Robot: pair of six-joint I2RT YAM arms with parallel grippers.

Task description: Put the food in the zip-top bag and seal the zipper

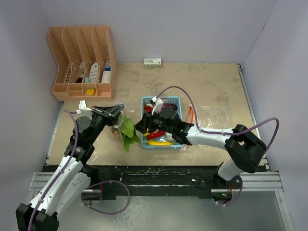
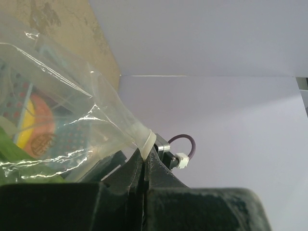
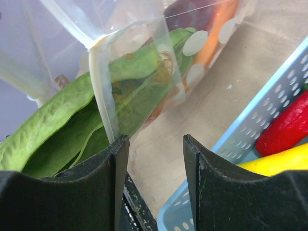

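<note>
A clear zip top bag (image 2: 98, 115) is pinched by its corner between the fingertips of my left gripper, which is shut on that thin plastic. Inside the bag, in the right wrist view, are a carrot-like orange piece (image 3: 219, 31) and a dark purple item (image 3: 188, 18). A large green leafy vegetable (image 3: 72, 113) lies partly in the bag and pokes out of its mouth. My right gripper is open with nothing between its fingers; its left finger (image 3: 118, 159) is close to the bag's rim, and contact cannot be told.
Right beside the bag stands a blue basket (image 1: 165, 147) holding a red pepper (image 1: 155, 135), a yellow banana-like item (image 1: 159, 142) and other food. An orange divided rack (image 1: 57, 86) is at the back left. Flat clear plastic (image 1: 214, 116) lies on the right.
</note>
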